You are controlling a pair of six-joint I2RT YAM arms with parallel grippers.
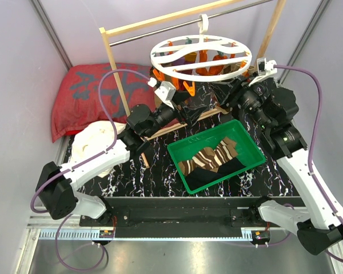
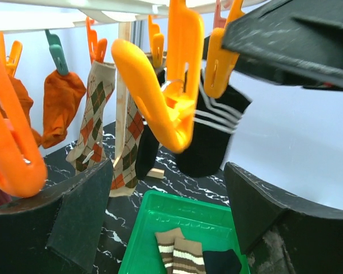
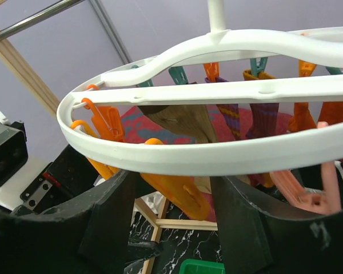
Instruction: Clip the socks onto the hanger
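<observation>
A round white hanger (image 1: 201,48) hangs from the rail with orange, teal and pink clips. Socks hang from several clips, among them an argyle one (image 2: 94,114) and an orange one (image 2: 62,105). My left gripper (image 1: 190,116) stands open below an empty orange clip (image 2: 157,97), nothing between its fingers. My right gripper (image 1: 222,91) is at the hanger's right side, part open, its fingers below the rim around an orange clip (image 3: 177,191); whether it touches the clip is unclear. A green bin (image 1: 177,149) holds striped socks (image 1: 214,155) and dark socks.
A wooden frame (image 1: 119,85) carries the steel rail. A red cushion (image 1: 86,97) and white cloth (image 1: 88,142) lie at the left. Both arms crowd the space under the hanger, above the bin.
</observation>
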